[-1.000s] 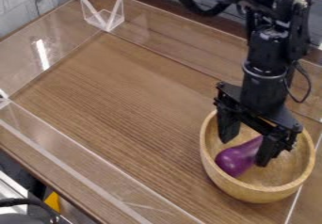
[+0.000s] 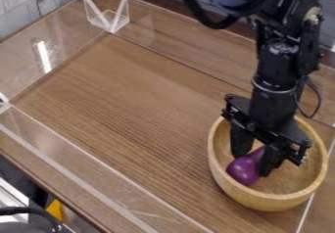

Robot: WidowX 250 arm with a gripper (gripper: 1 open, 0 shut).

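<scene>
The black robot gripper (image 2: 265, 147) reaches down into a round yellow-tan bowl (image 2: 279, 198) at the lower right of the camera view. A purple elongated object (image 2: 242, 169) lies in the bowl directly under and between the fingers, partly hidden by them. The fingers are lower and closer around it; whether they grip it I cannot tell.
The wooden table (image 2: 118, 110) is largely clear to the left of the bowl. A clear plastic rack (image 2: 105, 15) stands at the back left. The table's edges show at the left and back.
The gripper has moved down into the bowl, and its fingers now sit over the purple object, covering more of it.
</scene>
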